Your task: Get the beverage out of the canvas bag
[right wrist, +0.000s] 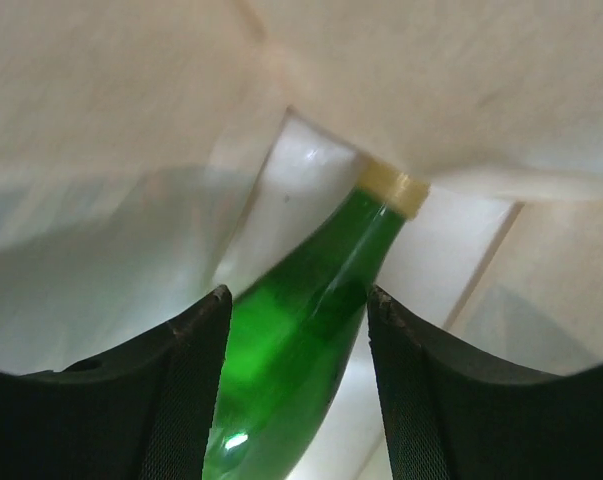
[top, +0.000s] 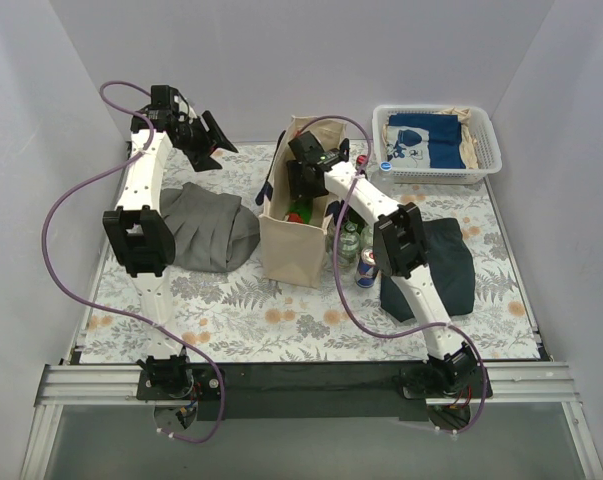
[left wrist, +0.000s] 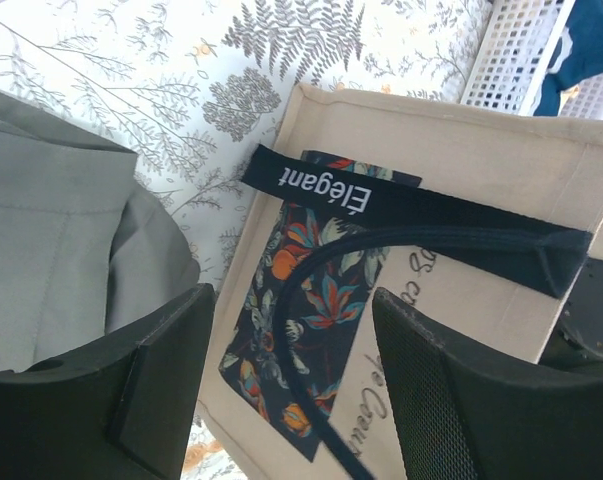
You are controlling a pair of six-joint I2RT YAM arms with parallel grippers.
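Note:
The canvas bag (top: pixel 293 252) stands open on the table, a green bottle (top: pixel 306 212) with a gold cap lying inside it. My right gripper (top: pixel 303 186) reaches down into the bag. In the right wrist view the green bottle (right wrist: pixel 311 330) lies slanted beyond and between the open fingertips, its gold cap (right wrist: pixel 393 188) past them; whether the fingers touch it I cannot tell. Left of the bag, my left gripper (top: pixel 221 134) hangs open and empty. In the left wrist view the bag's printed side (left wrist: pixel 311 270) with a dark handle shows beyond the fingers.
Clear bottles (top: pixel 348 242) and a blue can (top: pixel 366 268) stand close to the bag's right side. A white basket (top: pixel 486 175) holding folded cloths is at the back right. Grey cloth (top: pixel 209 225) and dark cloth (top: pixel 446 265) lie either side. The front table is clear.

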